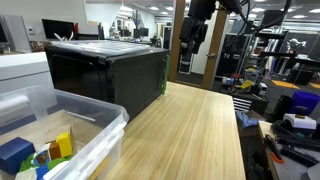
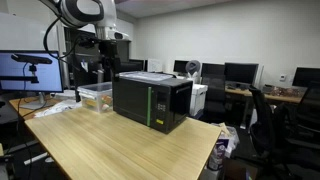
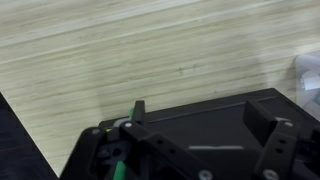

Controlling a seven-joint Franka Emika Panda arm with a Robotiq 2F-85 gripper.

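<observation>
A black microwave-like box with a bright green strip on its front stands on the wooden table. My gripper hangs in the air, higher than the box and clear of the table. Looking down in the wrist view, the gripper is open, its two dark fingers wide apart. Below them lie the black box and part of its green strip; nothing is held between the fingers.
A clear plastic bin holding colourful blocks sits beside the box. Bare wooden tabletop stretches in front of the box. Some flat items rest on top of it. Monitors, chairs and desks fill the background.
</observation>
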